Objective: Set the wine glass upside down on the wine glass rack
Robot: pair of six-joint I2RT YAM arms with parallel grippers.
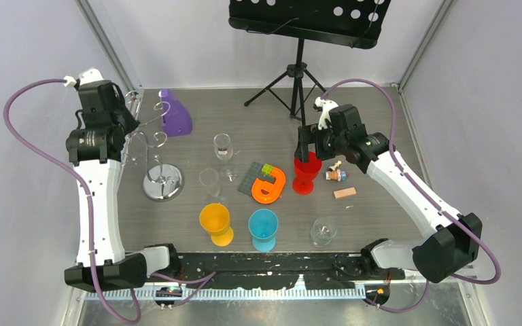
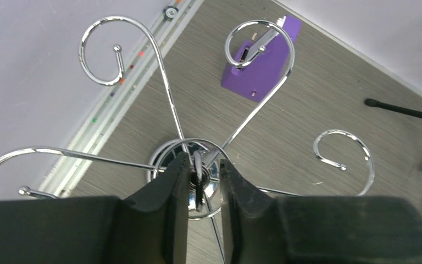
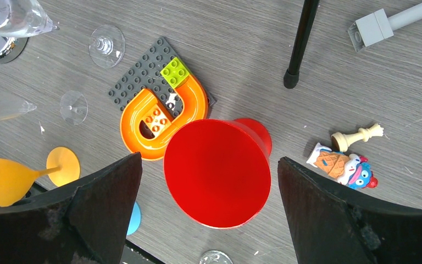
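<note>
The chrome wine glass rack (image 1: 162, 182) stands at the left, its curled arms spread out. Part open, my left gripper is over the rack's centre, with a narrow gap between its fingers. Part of the rack's middle shows through that gap; I cannot tell whether the fingers touch it. Two clear stemmed glasses stand upright right of the rack: a rear one (image 1: 223, 147) and a nearer one (image 1: 210, 179). My right gripper is open around the red goblet (image 3: 217, 173), a gap showing on each side of its rim.
Yellow goblet (image 1: 215, 221), blue goblet (image 1: 264, 225) and a clear glass (image 1: 323, 231) line the front. An orange toy track (image 1: 267, 187) sits mid-table. Small toys (image 1: 336, 174) and a wooden block (image 1: 344, 193) are to the right. Behind are a purple object (image 1: 176, 115) and a music stand (image 1: 300, 58).
</note>
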